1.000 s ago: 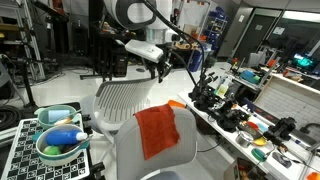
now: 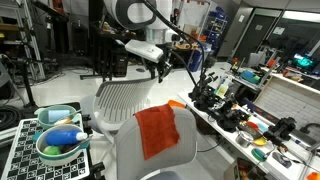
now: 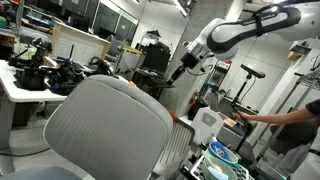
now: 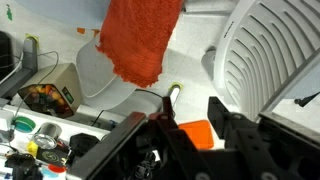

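An orange-red cloth [image 2: 157,130] hangs over the back of a grey chair [image 2: 182,152]. From above, in the wrist view, the cloth [image 4: 140,35] fills the upper left, its fringed lower edge showing. My gripper [image 2: 158,74] is up in the air above and behind the chairs, clear of the cloth. The black fingers at the bottom of the wrist view stand apart, so the gripper is open with nothing between them. In exterior view 2 the grey chair back [image 3: 110,120] faces the camera, and the cloth cannot be made out there.
A slatted light chair back [image 2: 122,98] stands beside the grey chair, close below the arm. Bowls with items, including a teal bowl [image 2: 56,113], rest at the left on a black grid. A cluttered white table [image 2: 205,118] runs along the right.
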